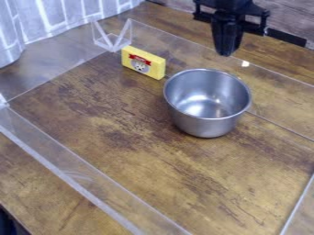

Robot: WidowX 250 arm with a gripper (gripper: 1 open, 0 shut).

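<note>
A yellow box (pixel 143 62) with a red and white label lies left of centre toward the back of the wooden surface. Right of it a steel bowl (pixel 207 101) stands upright, apart from the box. My dark gripper (pixel 223 48) hangs at the top of the view, behind and above the bowl, shut, with nothing visible between its fingers.
A transparent wire-like shape (pixel 110 37) is at the back left, near clear plastic edges along the left side. The front and middle of the wooden surface (pixel 135 174) are clear.
</note>
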